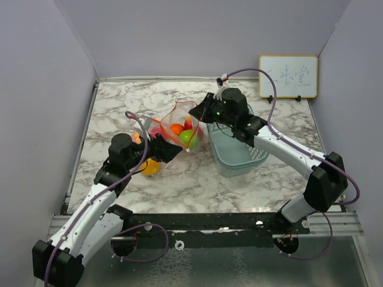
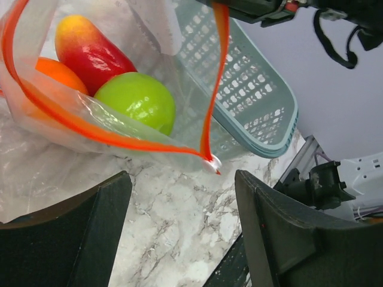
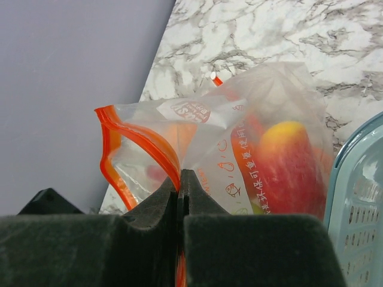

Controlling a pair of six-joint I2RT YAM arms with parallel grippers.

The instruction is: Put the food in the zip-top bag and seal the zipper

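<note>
A clear zip top bag point(image 1: 200, 133) with an orange zipper rim point(image 2: 90, 128) gapes toward the left wrist camera. Inside lie a red-yellow mango point(image 2: 93, 54), a green apple point(image 2: 137, 101) and an orange fruit point(image 2: 60, 75). My right gripper is shut on the orange rim, holding that edge up. In front of the mouth, my left gripper is open with nothing between its fingers; the zipper's white-tipped end point(image 2: 213, 162) hangs just beyond them. A yellow-orange food item point(image 1: 151, 167) lies on the table below the left gripper.
A grey-green basket point(image 1: 236, 152) stands right beside the bag, under the right arm. At the back right is a small whiteboard point(image 1: 288, 76). Bare marble table point(image 1: 179, 197) shows at the front and back left.
</note>
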